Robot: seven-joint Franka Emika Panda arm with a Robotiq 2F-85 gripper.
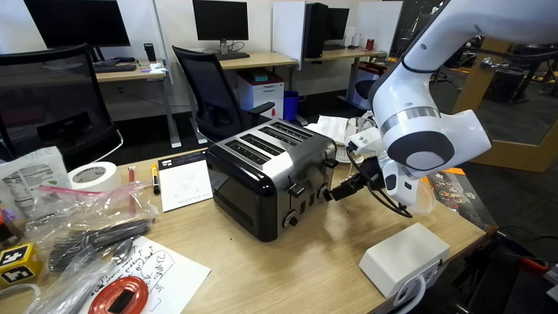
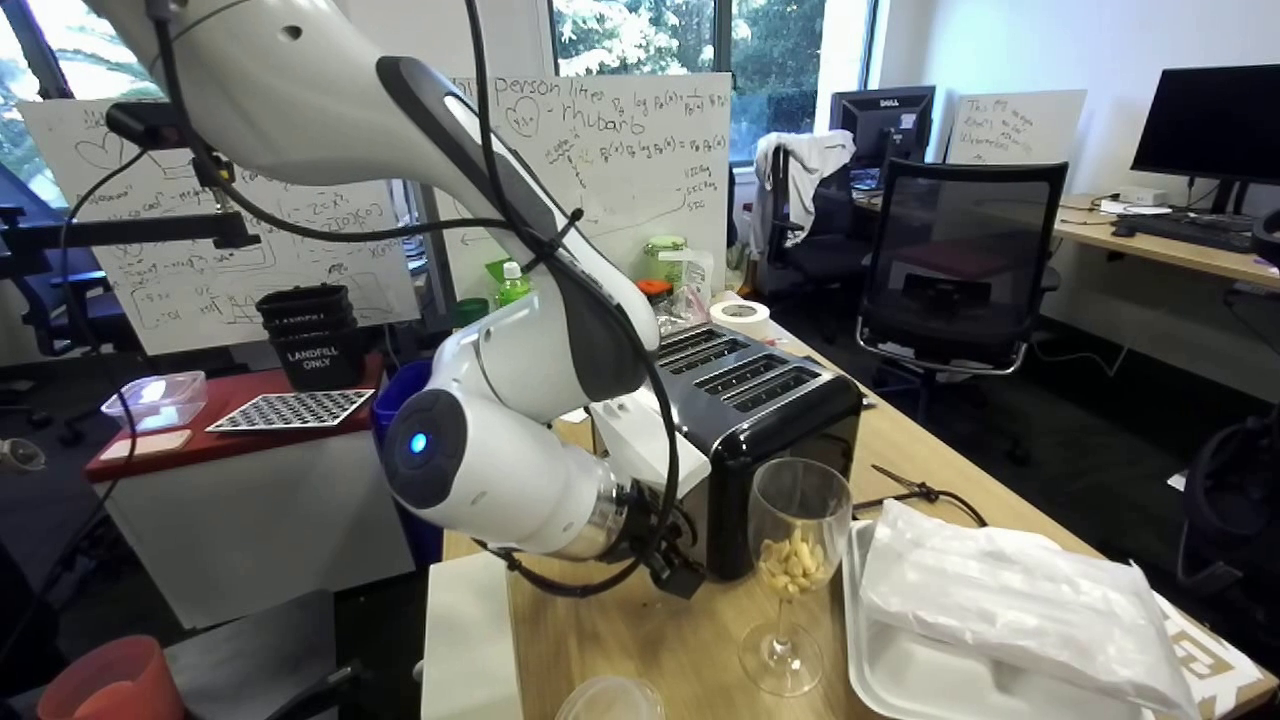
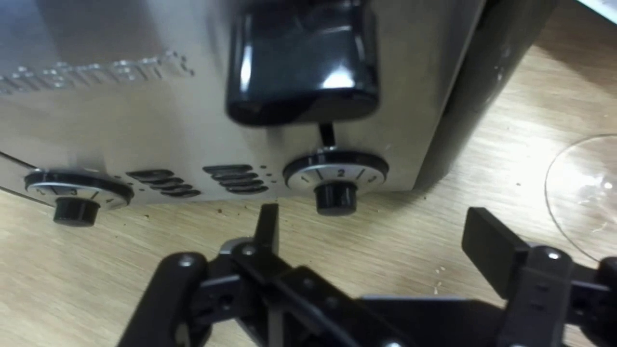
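A black and steel four-slot toaster [image 1: 272, 172] stands on the wooden table. In the wrist view its right-hand dial [image 3: 337, 173] has a black knob [image 3: 336, 198] and shows the numbers 1 and 2; a black lever [image 3: 303, 63] sits above it. Another dial [image 3: 78, 191] is farther left. My gripper is open, its fingers wide apart with nothing between them. The knob appears in the gap, nearer the left finger [image 3: 267, 228] than the right finger [image 3: 491, 248]. In exterior view 1 the gripper is close to the toaster's front, by the far dial.
A wine glass [image 2: 797, 558] with nut-like pieces stands near the toaster's side. Close by are a white tray [image 2: 870, 672] and a clear round lid [image 2: 609, 700]. A white box [image 1: 405, 256] sits at the table edge. Table in front of the toaster is mostly bare.
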